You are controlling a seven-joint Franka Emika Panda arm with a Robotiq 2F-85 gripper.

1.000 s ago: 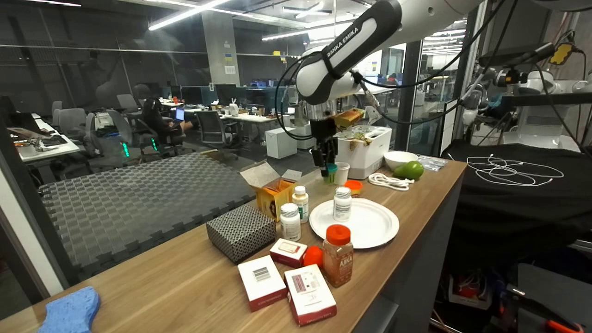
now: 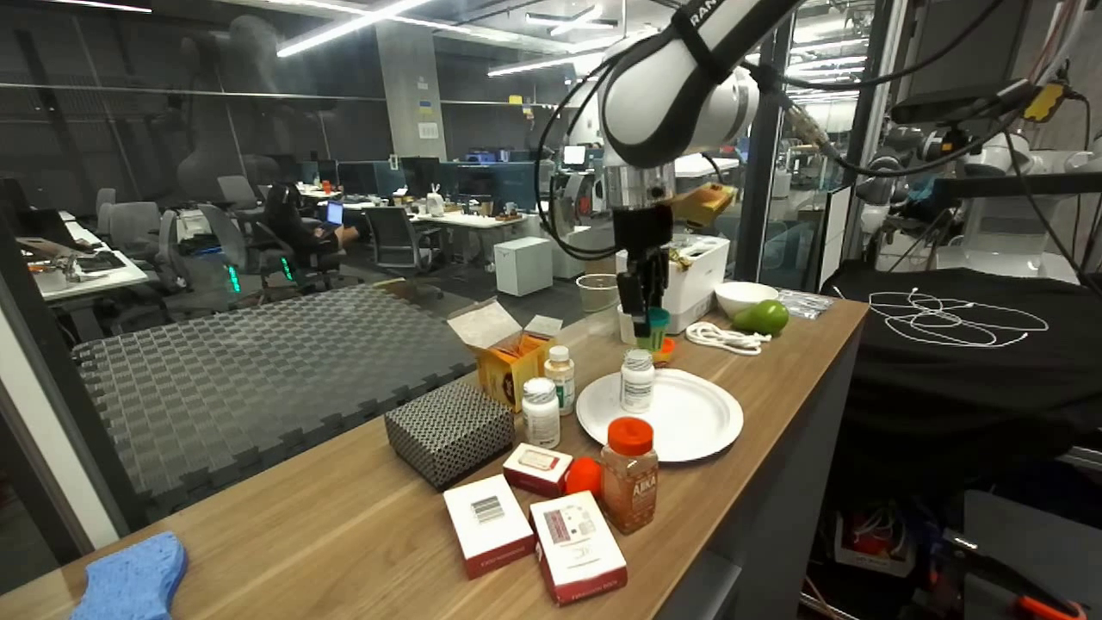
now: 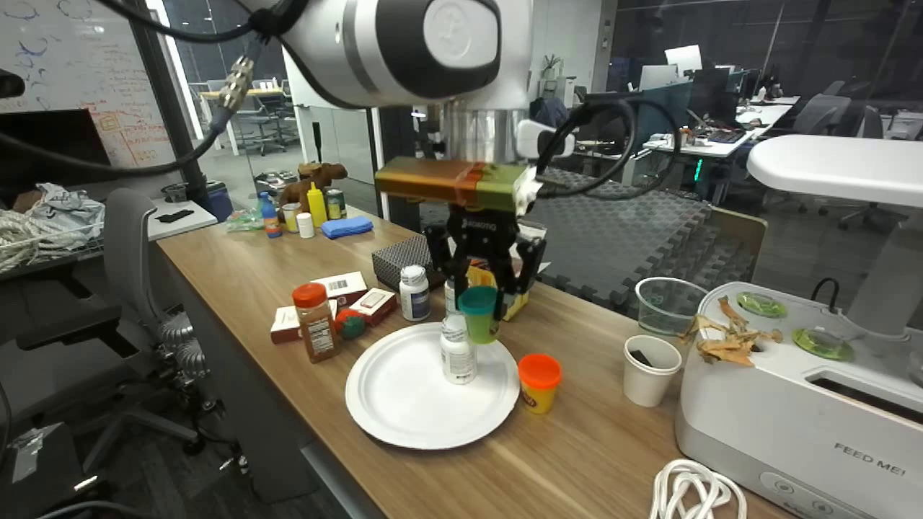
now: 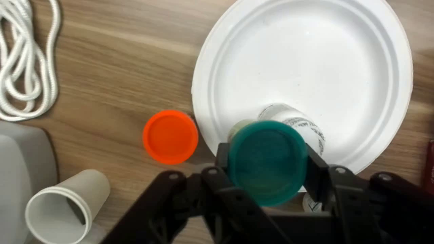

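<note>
My gripper is shut on a small green tub with a teal lid (image 4: pixel 268 162), one finger on either side of it. In exterior view 2 the green tub (image 3: pixel 478 315) hangs in the air above the far edge of the white plate (image 3: pixel 407 415). On that plate a white bottle (image 3: pixel 458 353) stands upright; from the wrist the tub covers part of it. Beside the plate, on the wood, sits a yellow tub with an orange lid (image 3: pixel 540 382), seen from above as an orange disc (image 4: pixel 170 137).
A white paper cup (image 3: pixel 650 370), a white planter machine (image 3: pixel 779 415) and a coiled white cord (image 2: pixel 728 337) lie beyond the plate. Opposite are an orange-capped spice jar (image 2: pixel 630 475), red-white boxes (image 2: pixel 578 548), white bottles (image 2: pixel 541 413) and a patterned box (image 2: pixel 450 430).
The arm has carried the green tub rightward in exterior view 1, from beside the paper cup toward the plate. The bottle, plate and orange-lidded tub have not moved.
</note>
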